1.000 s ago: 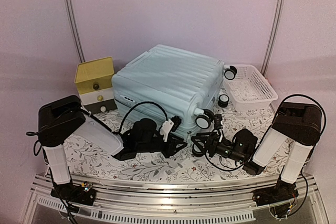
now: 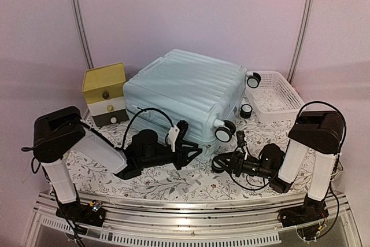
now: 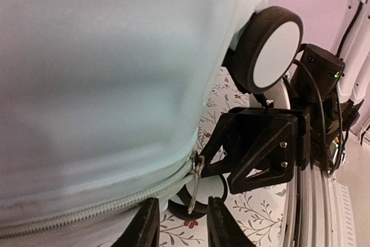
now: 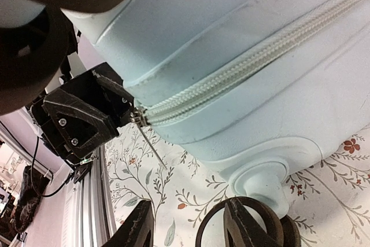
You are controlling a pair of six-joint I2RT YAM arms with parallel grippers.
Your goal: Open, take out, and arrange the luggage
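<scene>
A pale blue suitcase [image 2: 185, 91] lies flat in the middle, wheels on its right side. Its zipper [image 3: 87, 212] runs along the lower front, with a metal pull [image 3: 195, 183] hanging near the corner. My left gripper [image 2: 188, 154] is at the front, its fingers part open below the zipper and pull. My right gripper [image 2: 222, 160] is at the front right corner by the lower wheel [image 4: 277, 229]; its fingers are a little apart in its own view, and whether they hold anything is unclear.
Stacked small drawers [image 2: 104, 91] stand at the back left, a white basket [image 2: 272, 114] at the back right. The patterned floor [image 2: 115, 183] is clear at the front left.
My left gripper and arm have moved slightly left along the suitcase's front. The right arm has shifted very little; the suitcase looks unmoved.
</scene>
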